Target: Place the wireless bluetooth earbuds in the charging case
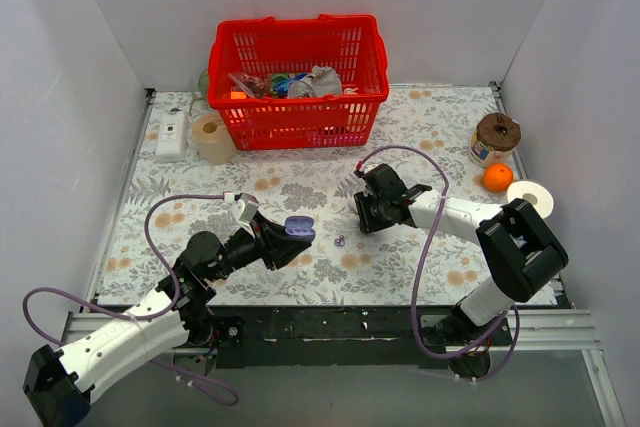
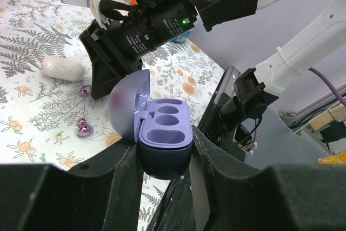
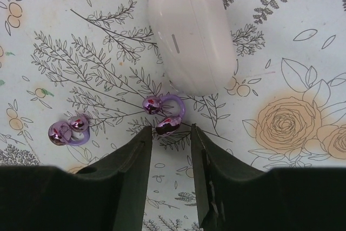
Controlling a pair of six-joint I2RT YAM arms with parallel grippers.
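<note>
The open purple charging case [image 2: 166, 133] has its lid standing up and its slots facing the left wrist camera; the slots look empty. My left gripper [image 1: 284, 244] is shut on the case, holding it above the table. Two purple earbuds with shiny metallic ends lie on the patterned cloth. In the right wrist view, one earbud [image 3: 168, 125] is just ahead of my right gripper, whose fingers stand apart on either side of its lower end. The other earbud [image 3: 68, 132] lies off to the left.
A whitish rounded object [image 3: 192, 33] lies close beyond the nearer earbud. At the back stands a red basket [image 1: 300, 127]. On the right are a brown-lidded jar [image 1: 492, 139], an orange [image 1: 497, 177] and a white roll [image 1: 530, 197]. Clear cloth surrounds the earbuds otherwise.
</note>
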